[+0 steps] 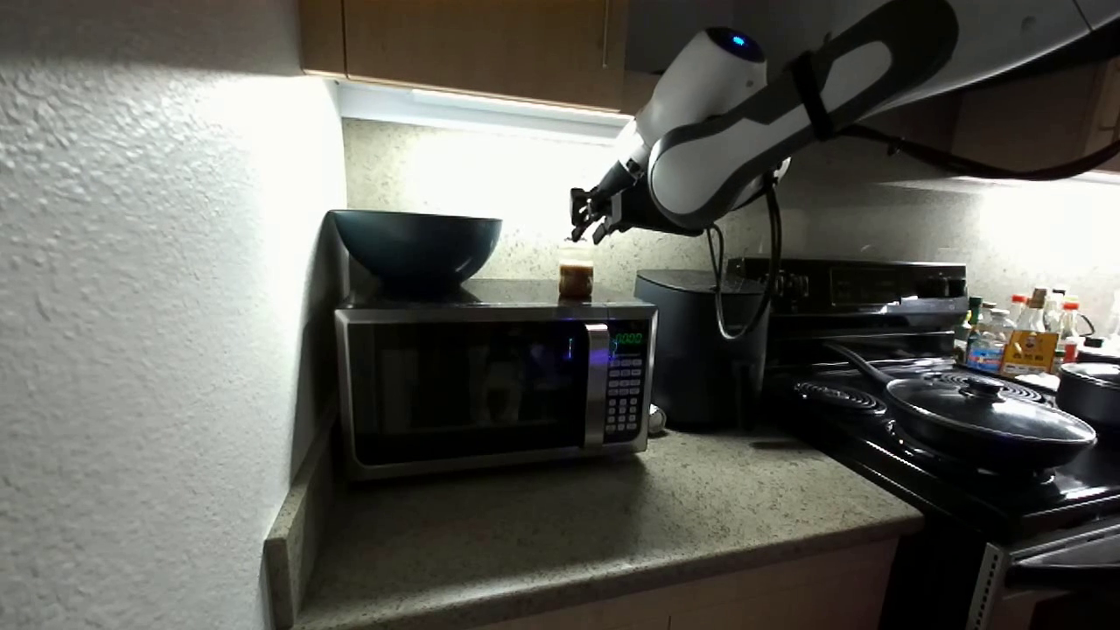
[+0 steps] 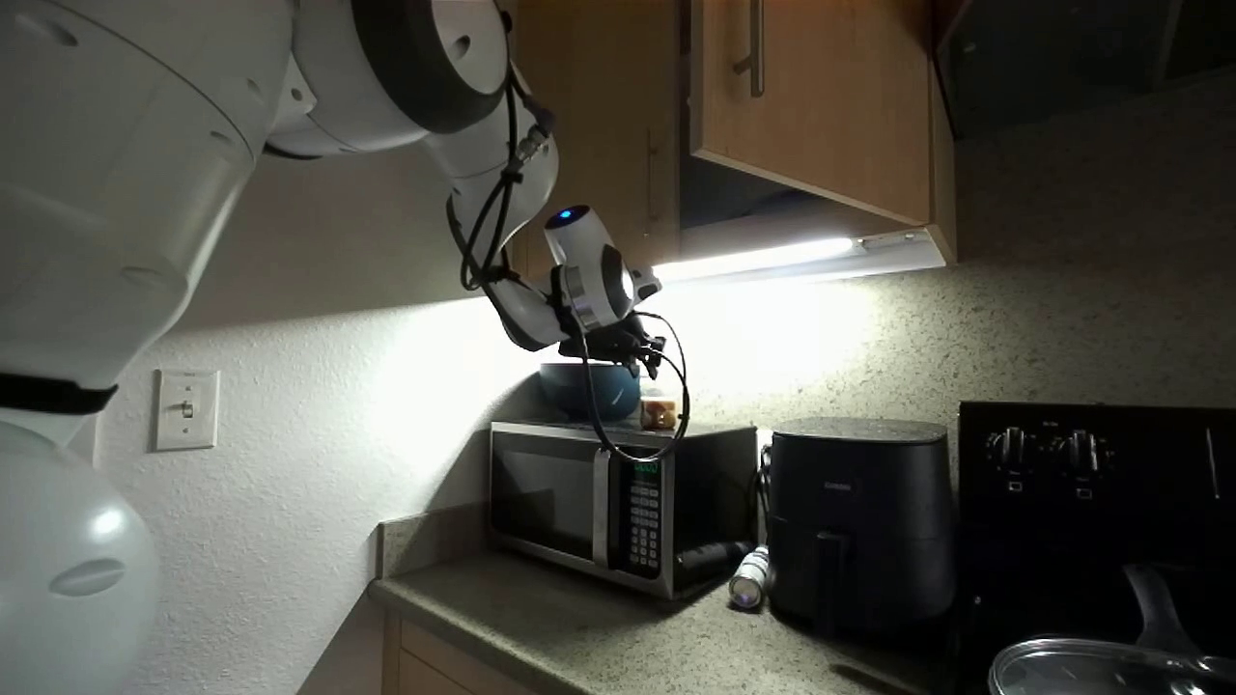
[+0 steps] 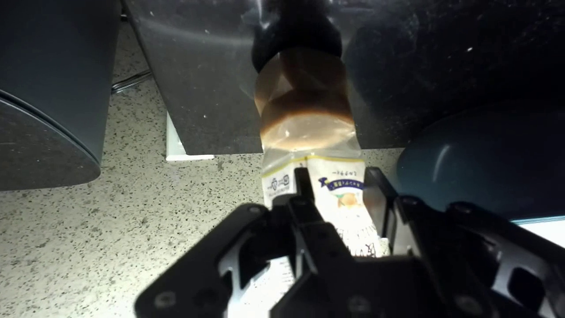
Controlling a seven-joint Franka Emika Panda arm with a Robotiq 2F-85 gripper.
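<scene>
A clear container with brown contents stands on top of the microwave, near its right front. My gripper is just above the container's top, its fingers visibly apart. In the wrist view, the container runs down toward the gripper, and its white printed label shows between and behind the two dark fingers. One finger overlaps the label; the other lies along its right edge. Contact between fingers and container cannot be made out. From exterior view 2, the container is partly behind a hanging cable.
A dark teal bowl sits left of the container on the microwave. To the right stand a black air fryer and a stove with a lidded pan. Cabinets hang close overhead. The front counter is clear.
</scene>
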